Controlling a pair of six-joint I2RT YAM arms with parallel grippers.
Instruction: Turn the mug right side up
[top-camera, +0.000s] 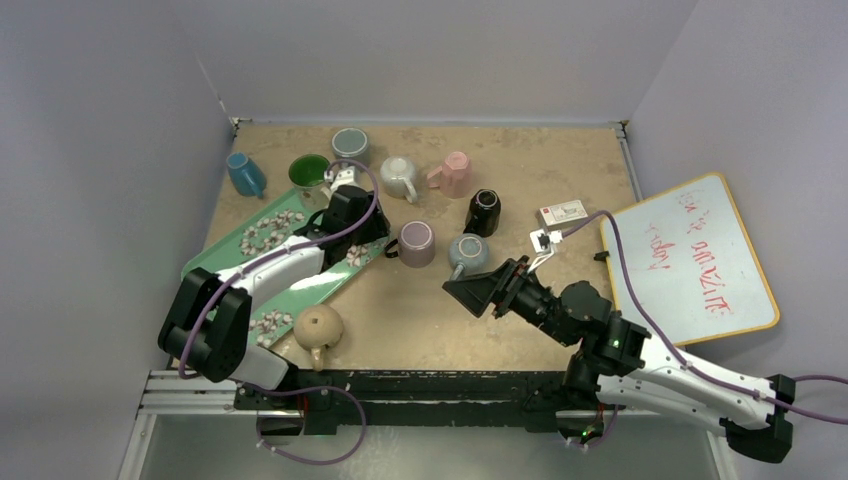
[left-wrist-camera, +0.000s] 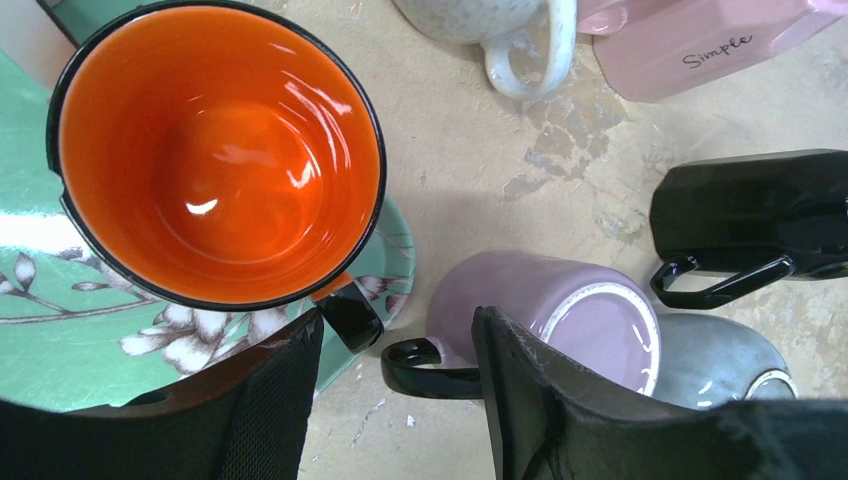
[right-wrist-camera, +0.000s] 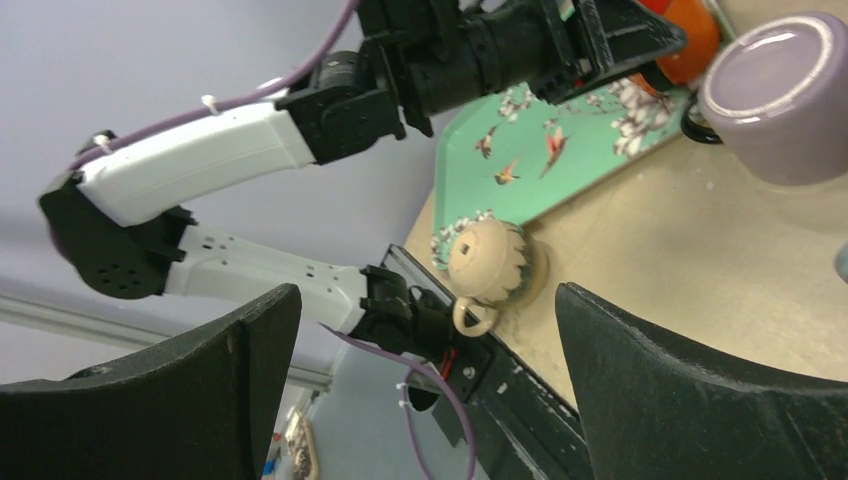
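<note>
An orange-lined mug (left-wrist-camera: 215, 150) with a black rim stands mouth up on the green tray (top-camera: 300, 290). My left gripper is just above and beside it, part open, fingers apart with nothing clearly between them. A lilac mug (top-camera: 417, 243) with a black handle lies right of the tray, its base showing in the left wrist view. My open right gripper hangs over the front right of the table, empty. A grey mug (top-camera: 469, 250) and a black mug (top-camera: 483, 212) sit nearby.
Pink (top-camera: 450, 175), speckled white (top-camera: 398, 177), blue (top-camera: 245, 175) and green mugs are at the back and left; a beige mug (top-camera: 318, 330) is at the front left. A whiteboard (top-camera: 685, 260) and small box (top-camera: 561, 213) are right. Front centre is mostly clear.
</note>
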